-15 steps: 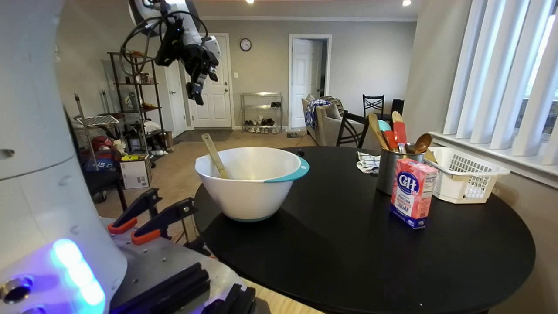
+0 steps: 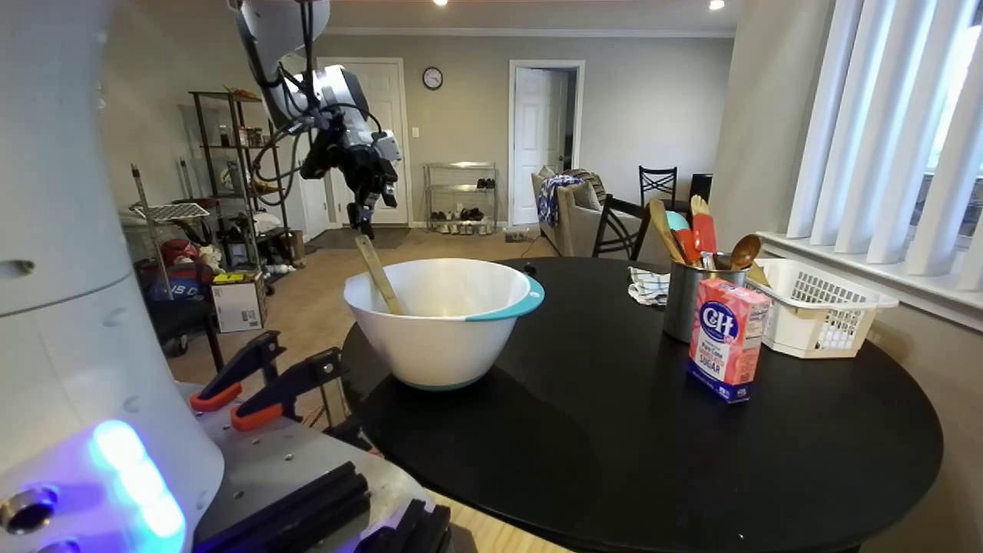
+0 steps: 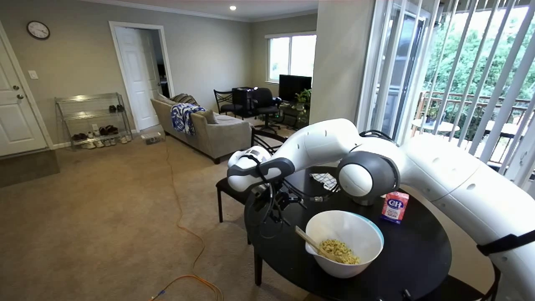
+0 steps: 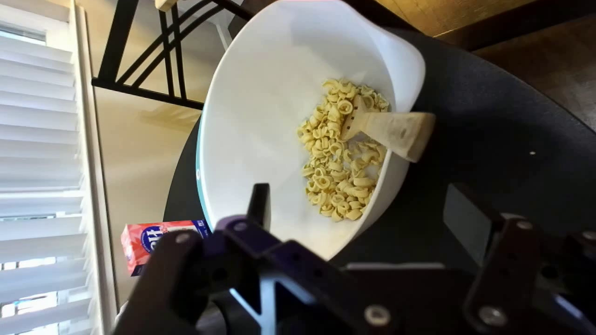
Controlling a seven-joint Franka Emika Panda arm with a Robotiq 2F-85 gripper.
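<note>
A white mixing bowl (image 2: pixel 442 346) with a teal-trimmed rim stands upright on the black table. Curled pasta (image 4: pixel 335 162) covers part of its bottom, seen in the wrist view and exterior view 2. A wooden spatula (image 4: pixel 399 131) leans in the bowl, its slotted head in the pasta and its handle (image 2: pixel 373 263) sticking out past the rim. My gripper is open, its two fingers wide apart with nothing between them. In exterior view 1 the gripper (image 2: pixel 375 207) hangs above and behind the handle's top, apparently apart from it.
A pink sugar box (image 2: pixel 726 339) stands at the table's right, by a metal utensil holder (image 2: pixel 682 299) and a white basket (image 2: pixel 811 322). A checked cloth (image 2: pixel 649 286) lies farther back. The black table (image 2: pixel 590 442) is clear in front.
My gripper has come down and slightly to the right in exterior view 1, closer to the spatula's handle. The bowl and spatula have not moved.
</note>
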